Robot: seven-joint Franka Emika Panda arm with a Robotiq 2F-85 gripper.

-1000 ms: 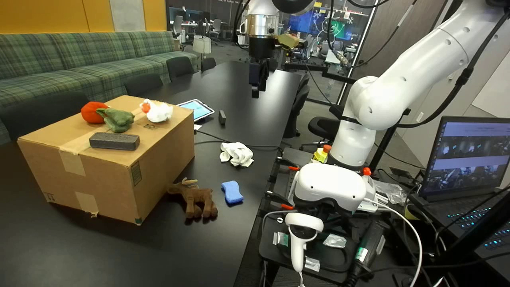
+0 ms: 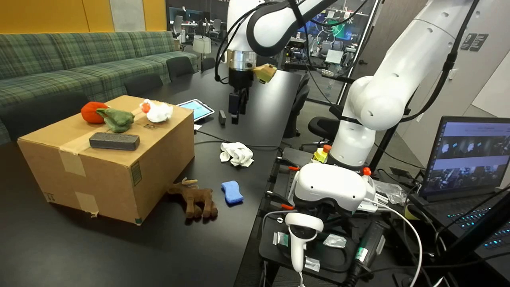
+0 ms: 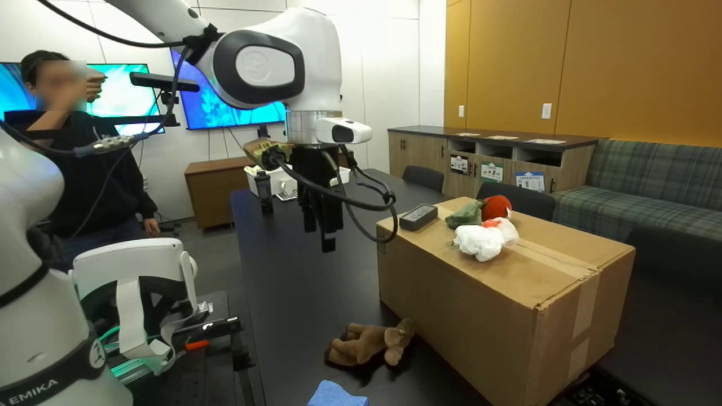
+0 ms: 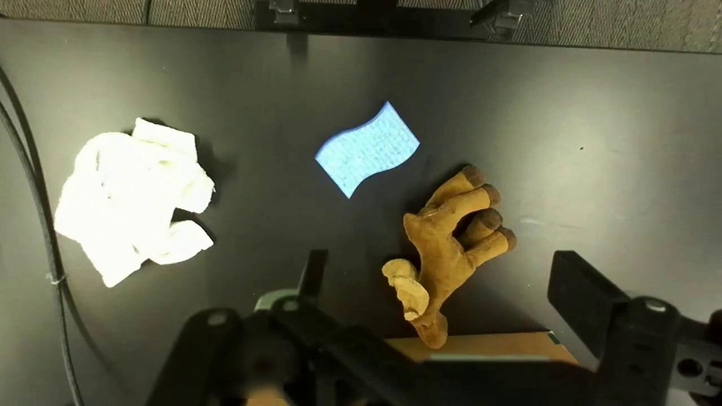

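My gripper stands open above the table, its two black fingers wide apart and nothing held between them. In the wrist view, a brown plush moose (image 4: 443, 254) lies on its side below, in the gap between the fingers as seen from above. A blue wavy sponge (image 4: 367, 150) rests beyond it, toward the table edge. Off to the left is a crumpled white cloth (image 4: 128, 196). From the first exterior view, the gripper (image 2: 237, 119) hangs well above the table, past the cloth (image 2: 237, 154).
A large cardboard box (image 2: 114, 162) carries a red plush (image 2: 93, 112), a green plush (image 2: 116, 119), a white plush (image 2: 156, 111) and a dark grey block (image 2: 114, 141). A tablet (image 2: 196, 109) and a cable lie on the table. The near table area is clear.
The arm has swung left and come lower in the first exterior view, bringing the gripper nearer the box and the cloth. The objects on the table and box have stayed put.
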